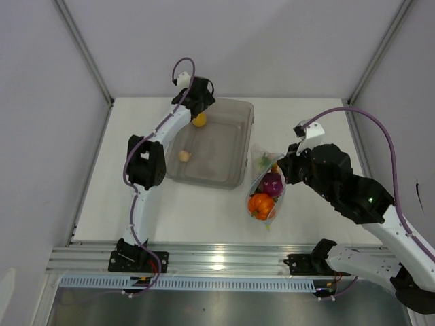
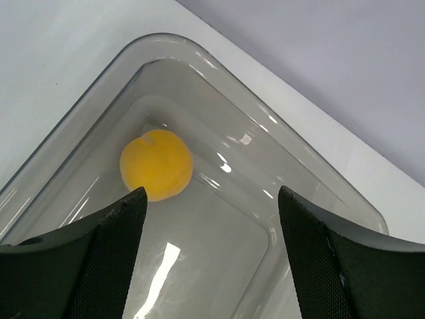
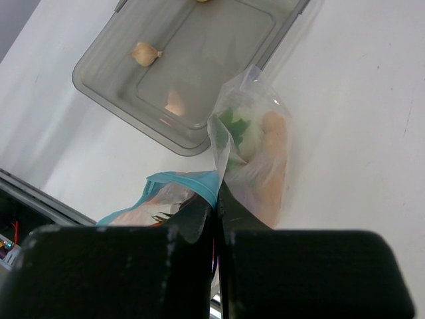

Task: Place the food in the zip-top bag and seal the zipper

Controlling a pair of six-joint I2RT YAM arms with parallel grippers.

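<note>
In the grey bin (image 1: pixel 217 156) lie a yellow round food (image 2: pixel 156 166) and a small onion (image 3: pixel 145 53). My left gripper is open above the bin's back corner, over the yellow food, nothing between its fingers. The clear zip bag (image 1: pixel 259 156) stands to the right of the bin, holding an orange pepper (image 1: pixel 262 206), a purple item (image 1: pixel 270 183) and other food. My right gripper is shut at the bag's blue zipper edge (image 3: pixel 186 179); how much bag is between the fingers is hard to tell.
The white table is clear at the left, at the front and right of the bag. Grey walls surround the table, with a metal rail along the front edge.
</note>
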